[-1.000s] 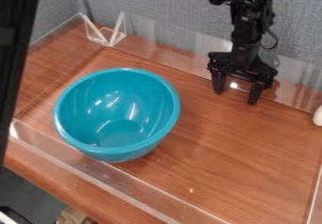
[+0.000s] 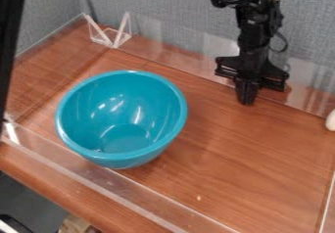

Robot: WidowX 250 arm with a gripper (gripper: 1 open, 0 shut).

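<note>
My black gripper (image 2: pixel 248 90) hangs at the back right, its fingertips low over the wooden table near the clear back edge strip. The fingers look drawn together, with nothing visible between them. A teal bowl (image 2: pixel 121 84) sits on the table at the left front, well apart from the gripper.
A clear plastic bracket (image 2: pixel 109 31) stands at the back left corner. A white object (image 2: pixel 330 119) is partly visible at the right edge. Clear strips border the table (image 2: pixel 236 168), whose middle and front right are bare.
The gripper's fingers have come together from a spread position. The arm stays in much the same place, and the bowl has not moved.
</note>
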